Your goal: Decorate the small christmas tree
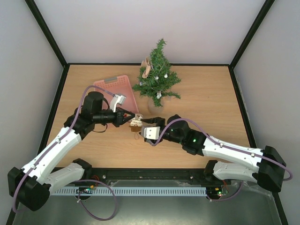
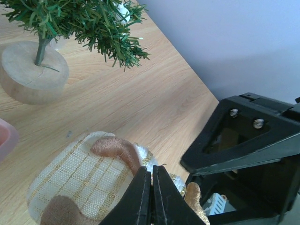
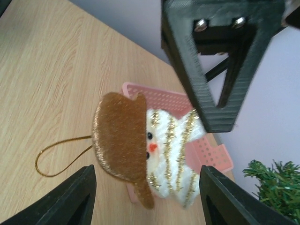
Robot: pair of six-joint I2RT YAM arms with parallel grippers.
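Note:
A plush ornament (image 1: 136, 123), white with gold stripes and a brown part, hangs between my two grippers. In the right wrist view the brown part of the ornament (image 3: 121, 136) has a thin gold loop (image 3: 56, 145) trailing from it. My left gripper is shut on the ornament's striped end; the grip itself is partly hidden. My right gripper stands open, its fingers (image 3: 77, 199) on either side of the brown part and not closed on it. The small green tree (image 1: 157, 77) stands behind, on a round wooden base (image 2: 35, 77).
A pink basket (image 1: 132, 96) lies at the back left, partly under the left arm. The tree carries small silver balls and a beige ornament (image 1: 146, 68). The right side of the table (image 1: 211, 103) is clear.

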